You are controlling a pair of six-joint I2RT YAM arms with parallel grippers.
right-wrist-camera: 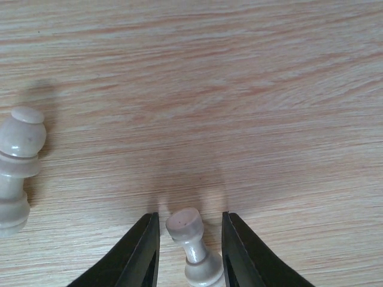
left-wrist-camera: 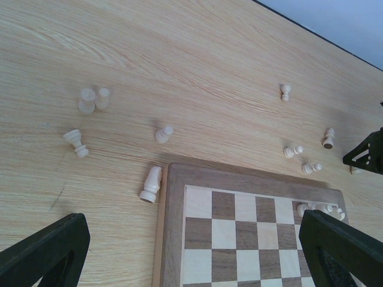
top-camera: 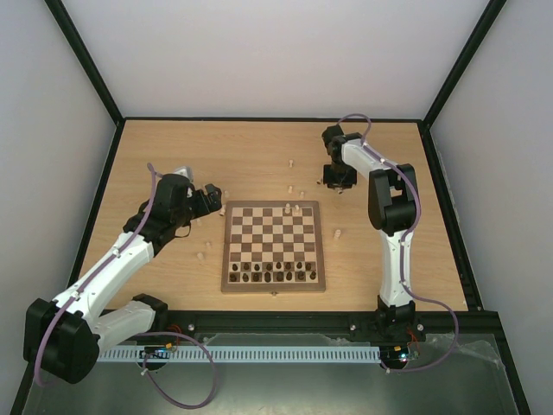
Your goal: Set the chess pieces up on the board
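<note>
The chessboard has dark pieces filling its two near rows and a few white pieces at its far right. In the right wrist view, a small white pawn lies on its side between the parted fingers of my right gripper; a gap shows by the fingers, so it is not clearly gripped. A larger white piece lies to the left. My left gripper is open and empty above the board's far left corner, near a lying white piece.
More white pieces lie loose on the wood: one left of the board, a pair farther off, one toward the back, and one right of the board. Bare table stretches along the right.
</note>
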